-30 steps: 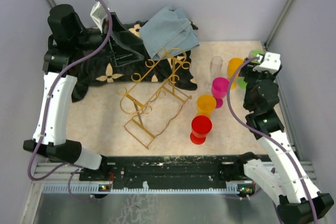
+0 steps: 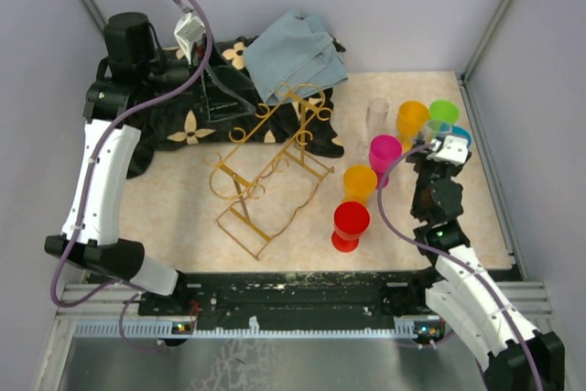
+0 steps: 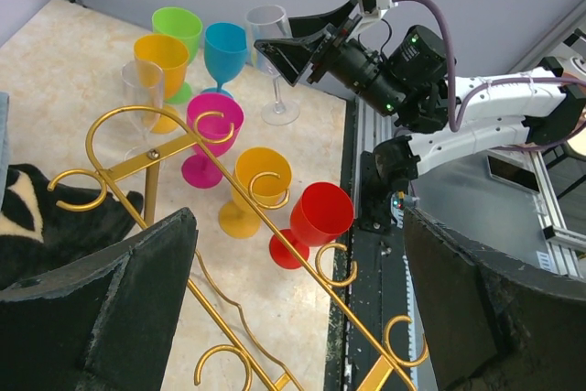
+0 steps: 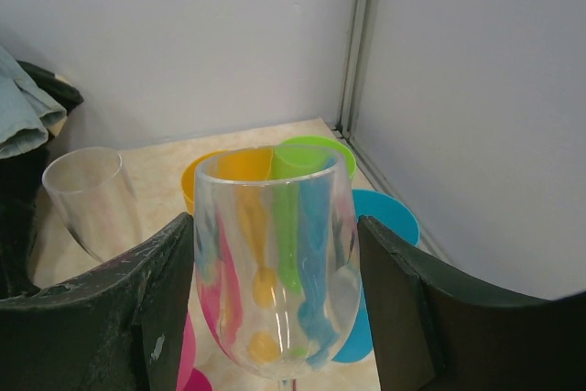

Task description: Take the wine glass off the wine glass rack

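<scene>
The gold wine glass rack [image 2: 275, 164] stands on the table with no glass hanging from its loops. A clear wine glass [image 3: 268, 29] is held upright above the table's right side, with my right gripper around its bowl. One finger lies at each side of the bowl; they still press on it. My left gripper is open and empty, held above the rack's left side.
Close by the clear glass are a green glass [image 4: 316, 148], a blue glass [image 3: 225, 50] and an orange glass [image 3: 163, 57]. Another clear glass [image 2: 376, 116], a magenta one [image 2: 385, 150], a second orange [image 2: 360, 180] and a red one [image 2: 350, 222] stand between there and the rack. A blue cloth [image 2: 295, 57] lies at the back.
The right gripper has come down and slightly left toward the table, bringing the clear glass's bowl into view beside the green and blue ones. The left arm has shifted slightly right and down.
</scene>
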